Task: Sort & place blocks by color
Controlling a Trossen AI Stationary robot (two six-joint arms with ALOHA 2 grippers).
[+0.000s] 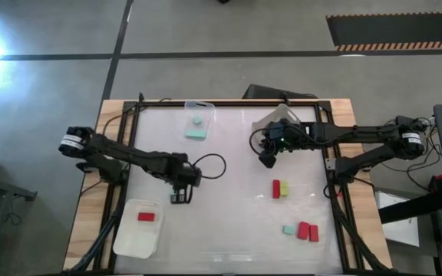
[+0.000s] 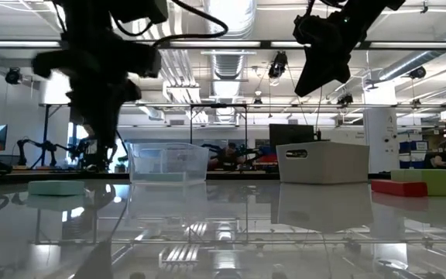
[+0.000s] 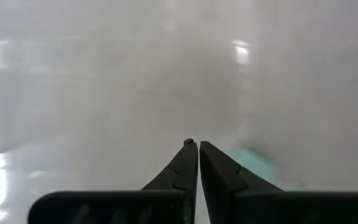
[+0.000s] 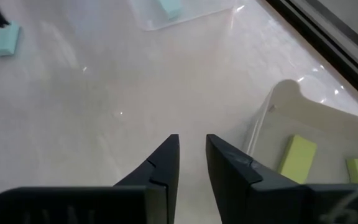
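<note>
My left gripper is shut with nothing between its fingers. Low and right of its tips, a teal block (image 3: 257, 163) is blurred and partly covered by a finger; in the low view the same teal block (image 2: 56, 187) lies on the table, below the left arm. My right gripper stands open and empty beside the beige bin (image 4: 263, 127), which contains yellow-green blocks (image 4: 298, 158). On the table's right half, a red block (image 1: 276, 188) touches a yellow-green block (image 1: 285, 188). Nearer the front are a small teal block (image 1: 288, 229) and two red blocks (image 1: 303, 230).
A white tray (image 1: 135, 241) at front left holds a red block (image 1: 146, 217). At the back stands a clear container (image 1: 210, 115) with teal blocks (image 1: 196, 134). Mid-table is clear. A black frame (image 1: 126, 165) borders the work surface.
</note>
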